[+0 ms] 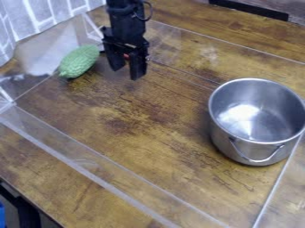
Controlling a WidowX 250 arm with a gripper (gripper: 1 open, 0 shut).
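My black gripper (pixel 125 61) reaches down at the top centre of the camera view, low over the wooden table. A small red object (pixel 127 55) is mostly hidden behind it; whether the fingers hold it I cannot tell. A green ridged vegetable-like object (pixel 78 61) lies just left of the gripper. A steel pot (pixel 256 121) with a handle stands empty at the right.
A clear plastic border runs along the left, front and right of the wooden surface. Crumpled pale material (pixel 27 27) is at the top left. The middle of the table is clear.
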